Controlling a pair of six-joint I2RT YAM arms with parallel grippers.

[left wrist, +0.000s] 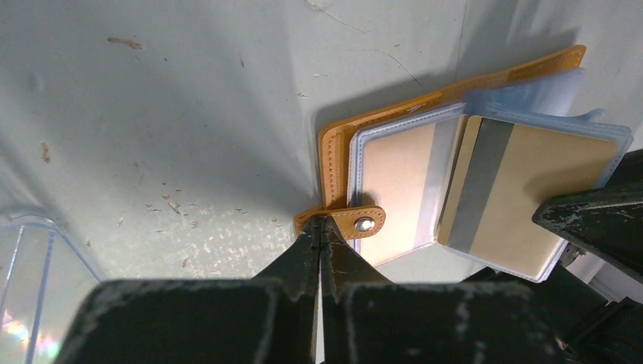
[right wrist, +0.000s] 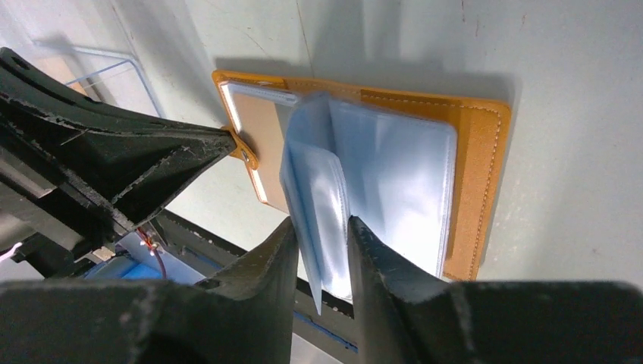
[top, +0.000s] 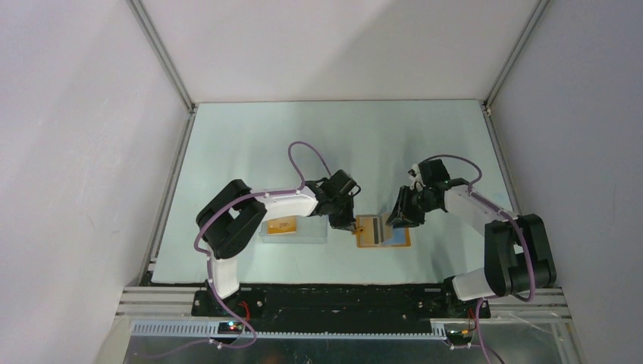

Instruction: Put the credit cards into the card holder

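The brown leather card holder point(top: 406, 244) lies open near the front of the table. One of its clear sleeves point(right wrist: 331, 227), with a gold card point(left wrist: 531, 178) inside, is lifted between the fingertips of my right gripper, which is shut on it. Another sleeve with a card point(left wrist: 398, 178) lies flat on the holder's left side. At that side, my left gripper is shut with its tips against the snap strap point(left wrist: 352, 221); whether the strap is pinched between them I cannot tell.
A clear tray point(top: 312, 233) holding a gold card point(top: 282, 225) sits left of the holder, partly under the left arm. The back of the table point(top: 341, 129) is clear.
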